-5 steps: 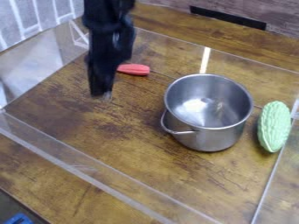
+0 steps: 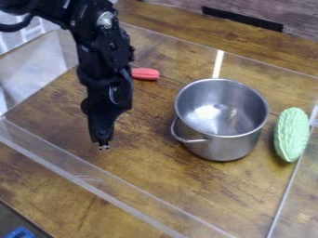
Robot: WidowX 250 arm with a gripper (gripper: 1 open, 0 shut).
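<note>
My black gripper points down at the bare wooden surface on the left side of the camera view, low over it or touching it, left of a steel pot. Whether its fingers are apart or together is hard to tell, and I see no object at its tip. A small red object lies behind the arm, and a pale green vegetable-like item lies right of the pot.
Clear plastic edging borders the wooden work area. The surface in front of the gripper and pot is clear. A blue object shows at the bottom left corner.
Over the last second my gripper has come down from higher up toward the wooden surface, slowing lately. The pot, red object and green item stay where they were.
</note>
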